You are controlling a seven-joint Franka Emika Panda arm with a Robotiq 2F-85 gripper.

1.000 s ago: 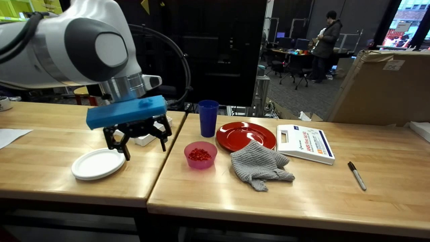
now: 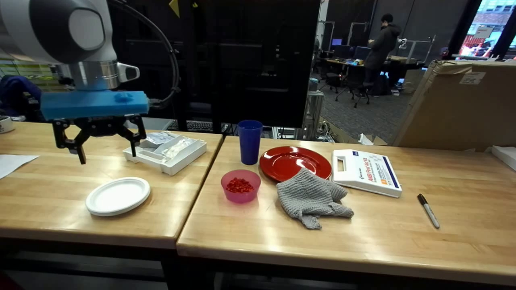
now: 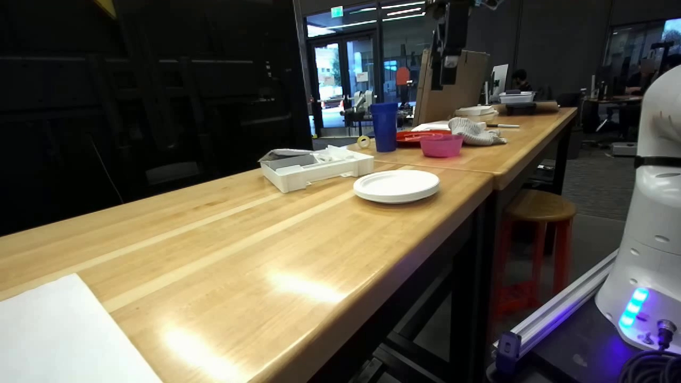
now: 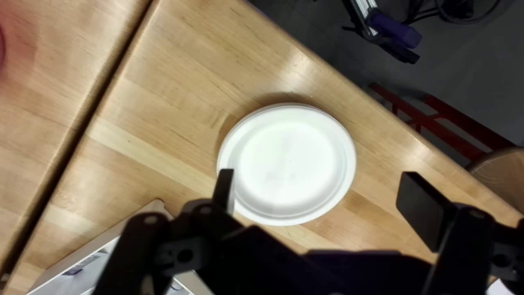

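A white plate [image 2: 118, 196] lies on the left table near its front edge, and it shows whole in the wrist view, an empty white plate [image 4: 288, 162]. High above that table my gripper [image 2: 107, 155] hangs with its fingers wide apart and nothing between them. In the wrist view the two fingers [image 4: 423, 209] stand apart on either side of the lower part of the plate, well above it. Behind the plate sits a white divided tray [image 2: 170, 166] with packets in it.
On the right table are a blue cup [image 2: 250, 142], a pink bowl [image 2: 240, 194] of red bits, a red plate [image 2: 292, 163], a grey cloth [image 2: 309, 193], a first aid case [image 2: 365, 171] and a marker [image 2: 428, 211]. A seam divides the two tables. The right table's front is clear.
My open gripper has moved left and up, away from the table seam, and has levelled. The tray now shows more fully. Objects on the tables have not moved.
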